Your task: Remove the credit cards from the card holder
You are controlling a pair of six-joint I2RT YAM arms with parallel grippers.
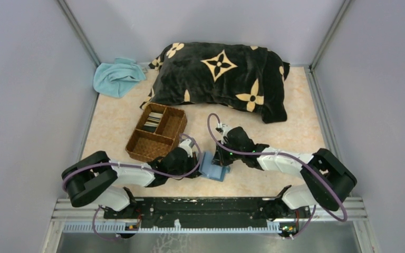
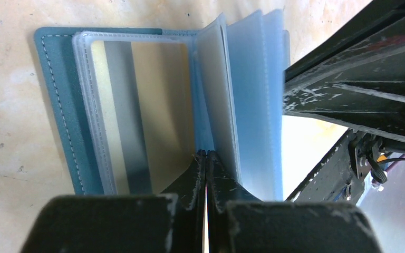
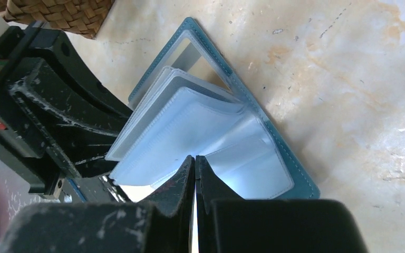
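Note:
The blue card holder [image 1: 214, 172] lies open on the table between my two grippers. In the left wrist view, a clear sleeve shows a cream, grey and tan striped insert [image 2: 161, 100], perhaps a card. Translucent pages [image 2: 253, 100] stand raised to the right of it. My left gripper is shut, its tips down by the base of these pages; no card shows between them. The right gripper, also shut, has its tips over the pale sleeves, with nothing visible between them. Raised pages [image 3: 174, 124] lean toward the left arm in the right wrist view.
A woven basket [image 1: 146, 147] with compartments stands at the left, several thin flat items [image 1: 152, 122] in one of them. Behind are a dark patterned cushion [image 1: 216, 76] and a teal cloth [image 1: 117, 77]. The table right of the holder is clear.

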